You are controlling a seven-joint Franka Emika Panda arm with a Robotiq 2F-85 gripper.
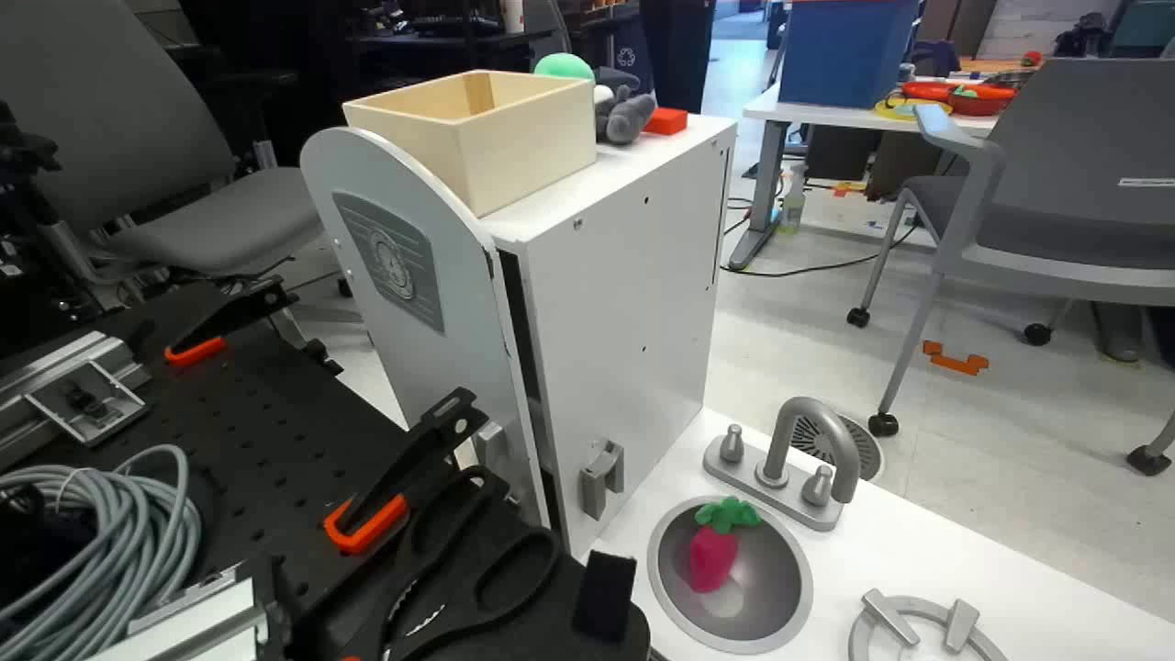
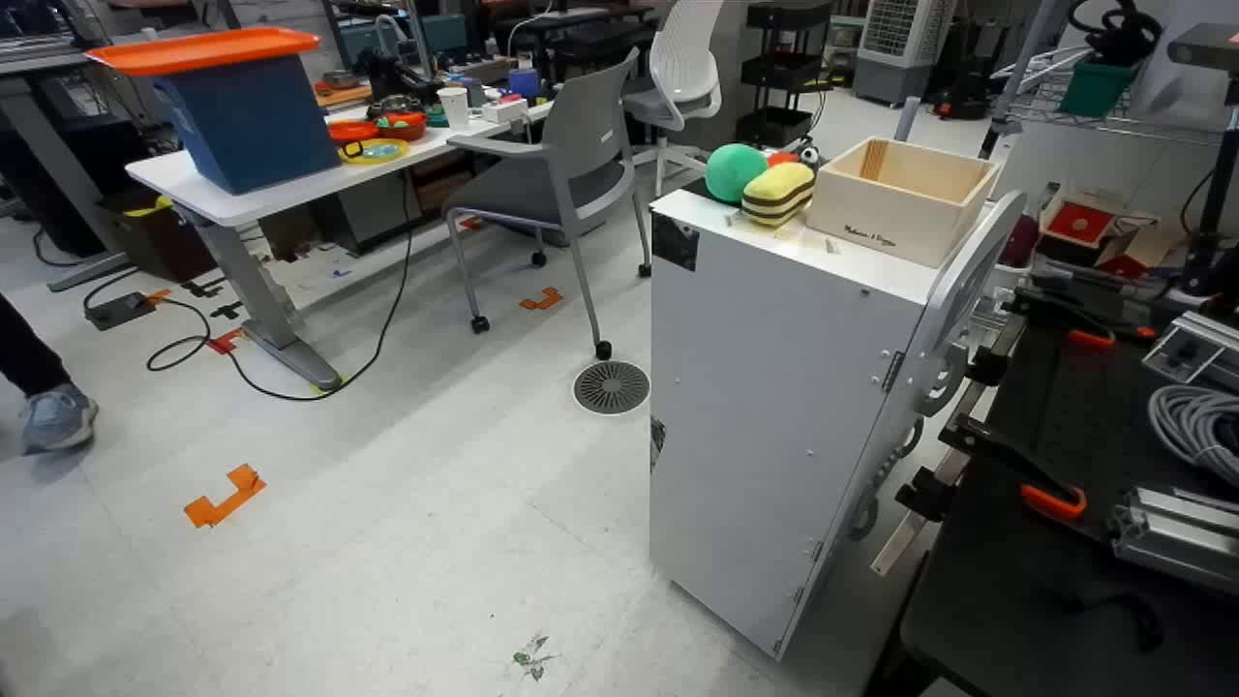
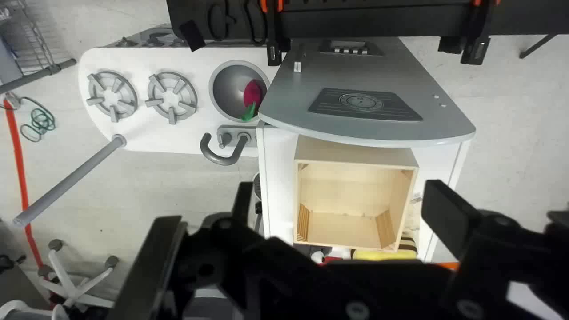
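Note:
In the wrist view my gripper is open, its dark fingers spread wide with nothing between them. Beyond the gap an empty wooden box (image 3: 346,194) rests on top of the white toy cabinet (image 3: 278,176). The cabinet's grey door (image 1: 424,297) stands slightly ajar in exterior view 1. A pink toy strawberry with green leaves (image 1: 713,556) lies in the round grey sink (image 1: 666,589). Neither exterior view shows my gripper.
Beside the box lie a green ball (image 2: 735,174) and a yellow-and-black striped plush (image 2: 778,194). A grey faucet (image 1: 821,424) rises beside the sink, near a burner (image 3: 171,98). The black table (image 2: 1045,581) with orange-tipped clamps borders the cabinet's door side.

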